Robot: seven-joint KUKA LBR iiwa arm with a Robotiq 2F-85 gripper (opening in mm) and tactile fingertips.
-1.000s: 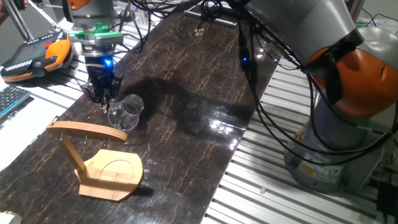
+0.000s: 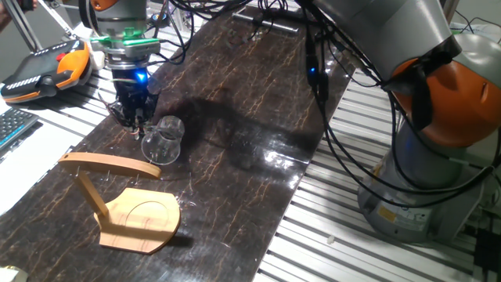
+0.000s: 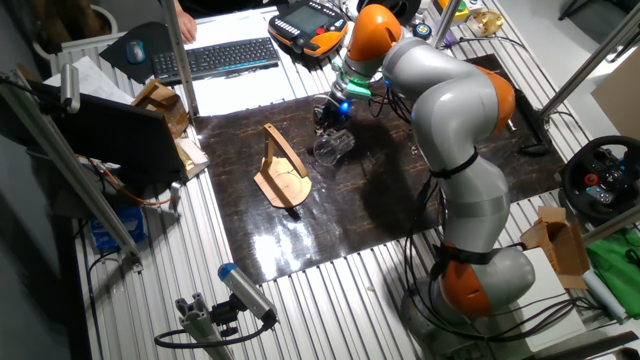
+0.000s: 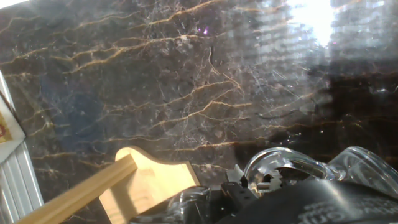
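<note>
A clear glass with two rounded parts is tilted beside the fingertips of my gripper, which appears shut on it. In the wrist view, the glass shows at the lower right, partly hidden by the dark gripper body. The contact between fingers and glass is hard to make out. A wooden stand has a flat base with a round recess, a slanted post and a curved top arm. The glass is just behind that arm in exterior view 1, apart from the base.
The dark marbled tabletop is mostly clear. Beyond its far edge lie an orange and black teach pendant and a keyboard. Cables hang from the arm.
My gripper and the glass have shifted slightly to the right together in exterior view 1, the glass changing its tilt a little. The wooden stand has stayed put.
</note>
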